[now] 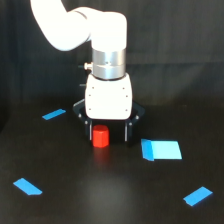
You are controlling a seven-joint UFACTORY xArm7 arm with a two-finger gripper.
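Observation:
My gripper (108,131) points down just above the dark table, its white hand in the middle of the view. The fingers are wide open. A small red block (100,137) stands on the table in front of the hand, between the two fingers as seen from here. It appears much closer to the left finger than to the right one; whether they touch I cannot tell.
A pale blue square (166,150) with a brighter blue strip (147,150) lies right of the gripper. Blue tape pieces mark the table at far left (54,114), near left (27,187) and near right (198,196). The table's front is otherwise clear.

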